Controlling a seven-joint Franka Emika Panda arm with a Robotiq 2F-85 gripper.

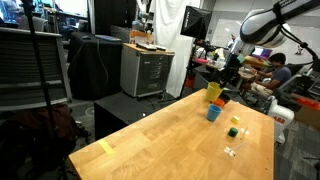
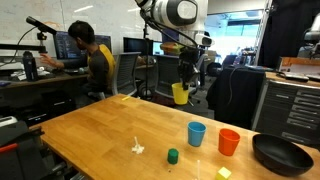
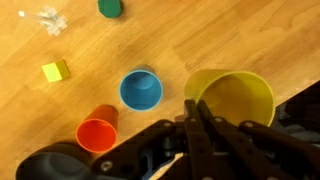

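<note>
A yellow cup (image 2: 180, 94) hangs above the table, with my gripper shut on its rim. In the wrist view the yellow cup (image 3: 243, 98) fills the right side, its mouth facing the camera. On the table below stand a blue cup (image 3: 141, 90) and an orange-red cup (image 3: 97, 132), side by side and apart from my fingers. In exterior view 2, the blue cup (image 2: 196, 133) is left of the orange-red cup (image 2: 228, 141).
A black bowl (image 2: 281, 155) sits beyond the orange-red cup. A green cylinder (image 2: 173, 156), a yellow block (image 2: 223, 173) and a small white item (image 2: 137, 146) lie nearby. The wooden table (image 1: 150, 150) is largely bare on its left side in exterior view 1.
</note>
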